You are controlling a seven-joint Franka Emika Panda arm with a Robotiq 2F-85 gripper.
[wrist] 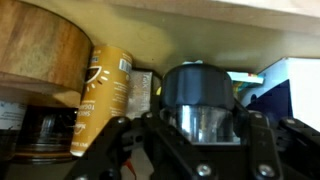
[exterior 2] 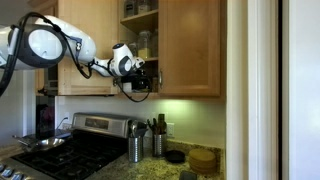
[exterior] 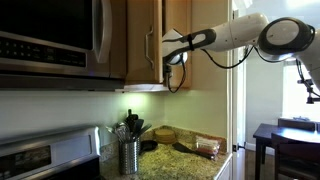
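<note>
A clear jar with a black lid (wrist: pixel 196 86) fills the middle of the wrist view. My gripper is shut on this jar, with dark finger parts on both sides of it. In exterior view 2 the gripper (exterior 2: pixel 136 74) reaches into the open upper cabinet (exterior 2: pixel 142 22), at its lowest shelf. From exterior view 1 the cabinet door partly hides the gripper (exterior: pixel 170 72) and the jar cannot be made out. Whether the jar rests on the shelf or hangs clear is not shown.
Close to the jar's left stand an orange container (wrist: pixel 104 98) and a wooden-lidded jar (wrist: pixel 42 45). To its right is a white and blue box (wrist: pixel 290 88). The open cabinet door (exterior 2: pixel 192 48) stands beside the arm. Below, the counter holds utensil canisters (exterior: pixel 129 156).
</note>
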